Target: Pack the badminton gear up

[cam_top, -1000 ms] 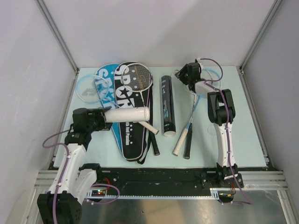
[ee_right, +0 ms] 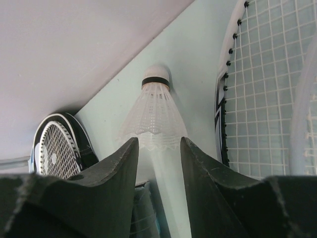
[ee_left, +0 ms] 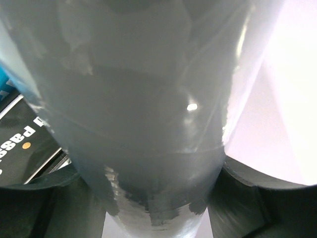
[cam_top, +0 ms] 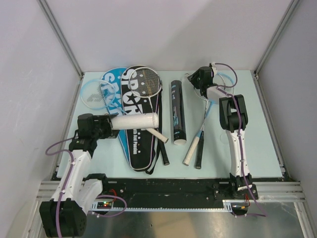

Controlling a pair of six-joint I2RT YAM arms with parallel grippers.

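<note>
My left gripper [cam_top: 111, 121] is shut on a white tube [cam_top: 141, 120], held crosswise over the racket bags [cam_top: 141, 148]; it fills the left wrist view [ee_left: 148, 99]. My right gripper is at the back right, part open, its fingertips at the skirt of a white shuttlecock [ee_right: 156, 114] with nothing clearly gripped. Rackets lie on the bags [cam_top: 144, 79] and at the right [cam_top: 193, 151]. A dark tube [cam_top: 178, 111] stands apart in the middle, lying lengthwise.
Another racket with a blue frame [cam_top: 84, 94] lies at the left. The pale blue-green table [cam_top: 257, 148] is clear at the front right. Walls border the back and sides.
Very little differs in the top view; the left arm with the white tube has shifted very slightly, and the right arm is nearly still.
</note>
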